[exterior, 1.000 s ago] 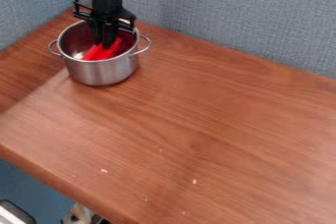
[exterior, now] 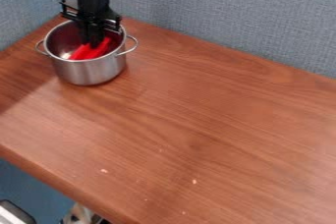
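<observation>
A steel pot [exterior: 86, 69] with two side handles stands at the back left of the wooden table. A red object [exterior: 86, 51] lies inside it. My black gripper [exterior: 92, 37] reaches down into the pot over the red object; its fingertips are largely hidden, and I cannot tell whether it is open or shut or holds anything.
The wooden table [exterior: 210, 140] is clear to the right and front. Blue-grey padded walls rise behind and to the left. Part of some equipment shows below the table at the lower left.
The pot, with the red object in it, has shifted to the left, and my gripper has moved left with it.
</observation>
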